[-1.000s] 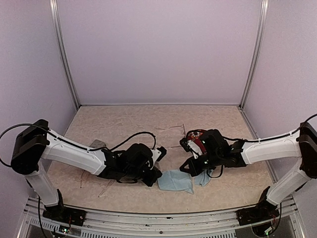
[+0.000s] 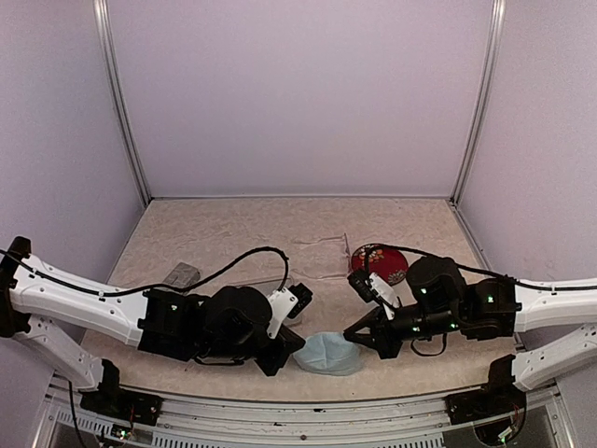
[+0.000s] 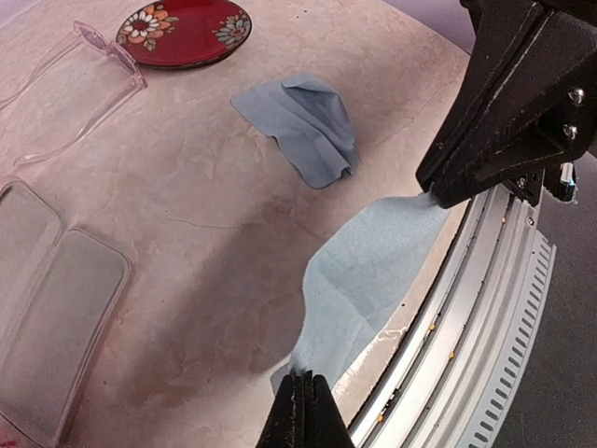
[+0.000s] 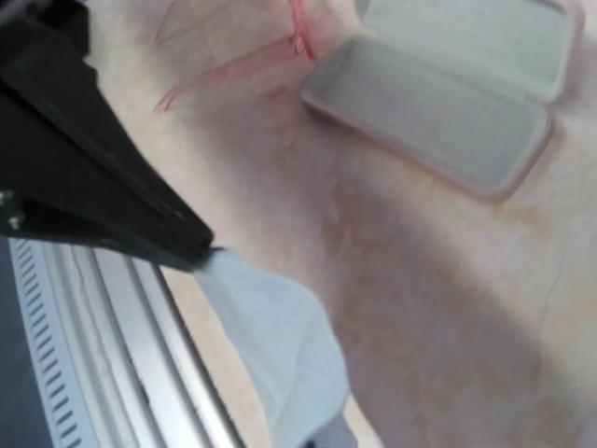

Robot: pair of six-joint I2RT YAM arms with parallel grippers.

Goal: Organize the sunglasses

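A light blue cloth [image 2: 326,355] hangs stretched between my two grippers near the table's front edge. My left gripper [image 2: 302,343] is shut on one corner, and the cloth [image 3: 359,289] runs from there to the right gripper, shut on another corner. In the right wrist view, the left gripper pinches the cloth [image 4: 280,350]; the right fingertips barely show at the bottom edge. Clear pink glasses [image 3: 93,47] lie with temples spread. An open case [image 4: 429,112] with a pale lining lies close to them.
A second, grey-blue cloth [image 3: 308,126] lies crumpled on the table. Behind it is a red flowered plate [image 3: 182,33]. A grey object [image 2: 182,274] sits at the left, partly behind the left arm. The back of the table is clear.
Both grippers have come toward the table's front edge, with the cloth still between them. The cloth now sags and bunches more than it did. My right arm covers the second cloth from above.
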